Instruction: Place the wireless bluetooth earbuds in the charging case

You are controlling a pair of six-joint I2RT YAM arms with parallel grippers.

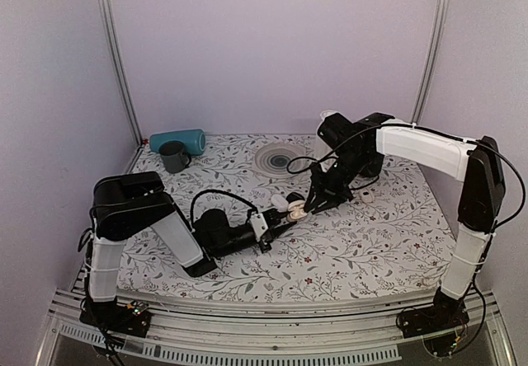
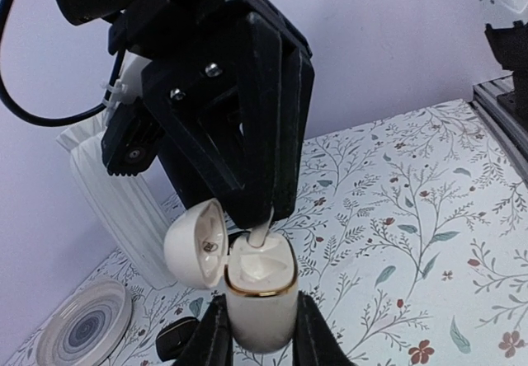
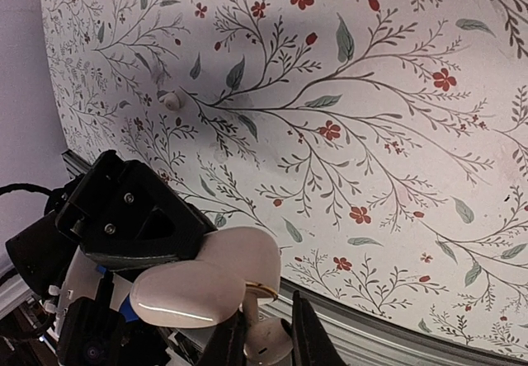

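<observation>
The white charging case (image 2: 262, 321), with a gold band at its rim and its round lid (image 2: 191, 246) swung open, is clamped in my left gripper. My right gripper is shut on a white earbud (image 3: 266, 345), right above the case. The earbud's stem (image 2: 261, 232) points down at the case's open mouth and appears to touch the insert. How deep it sits I cannot tell. In the top view, the left gripper (image 1: 285, 221) and right gripper (image 1: 308, 209) meet over mid-table.
A small black object (image 2: 175, 339) lies on the table behind the case. A round coaster (image 1: 279, 160), a dark mug (image 1: 174, 157) and a teal cup (image 1: 188, 141) lying on its side are farther back. A small pale item (image 3: 172, 100) lies on the flowered cloth. The front of the table is clear.
</observation>
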